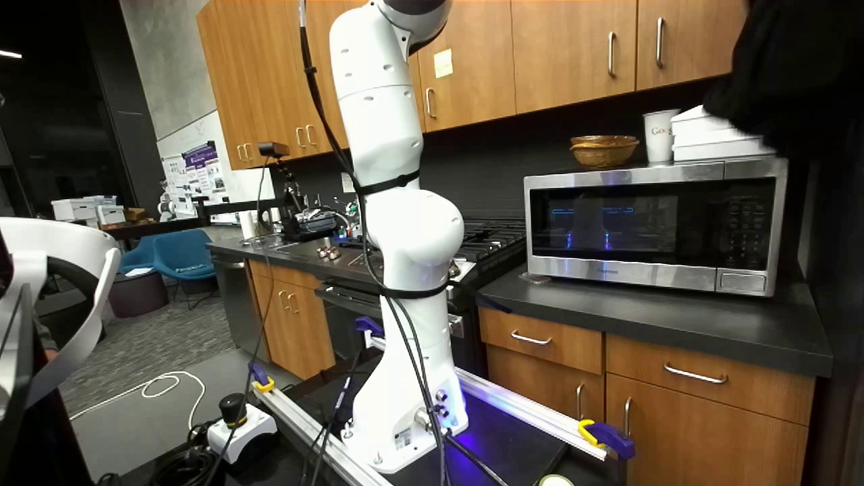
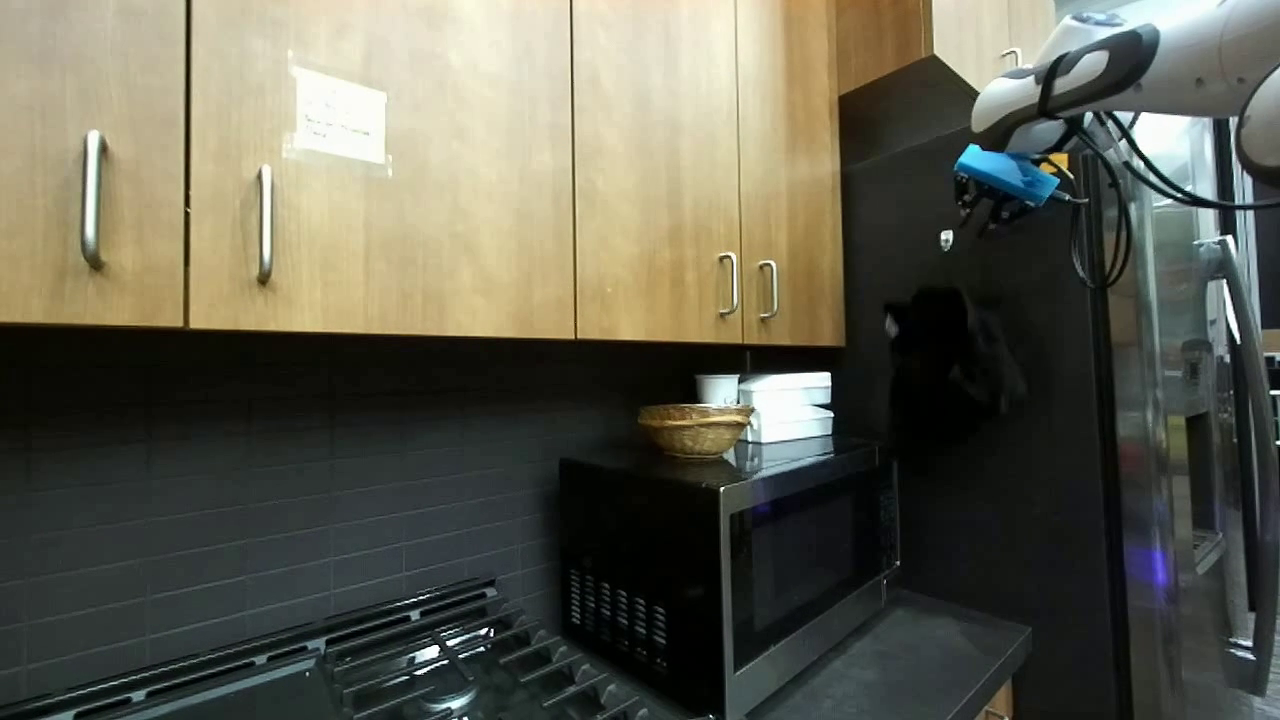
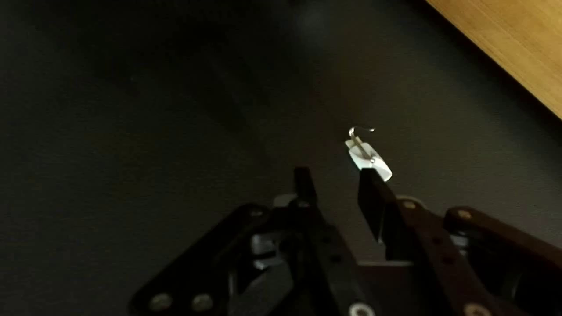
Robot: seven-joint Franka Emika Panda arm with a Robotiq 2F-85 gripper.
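In the wrist view my gripper is open part way, with an empty gap between its dark fingers. A small white hook (image 3: 369, 157) with a bent metal prong is fixed to a dark panel beyond the right fingertip. Exterior view 2 has the gripper (image 2: 979, 214) high up in front of the black panel, above the white hook (image 2: 947, 240). Below both, apart from the gripper, is a blurred soft black item (image 2: 951, 354), perhaps cloth. That black item (image 1: 798, 89) covers part of the white boxes in exterior view 1; the gripper is outside that view.
The microwave (image 2: 786, 576) stands on the counter left of the black panel, carrying a wicker basket (image 2: 693, 430), a white cup (image 2: 717, 389) and white boxes (image 2: 787, 422). Wooden cabinets (image 2: 654, 168) hang above. A steel refrigerator door (image 2: 1200, 480) is at right.
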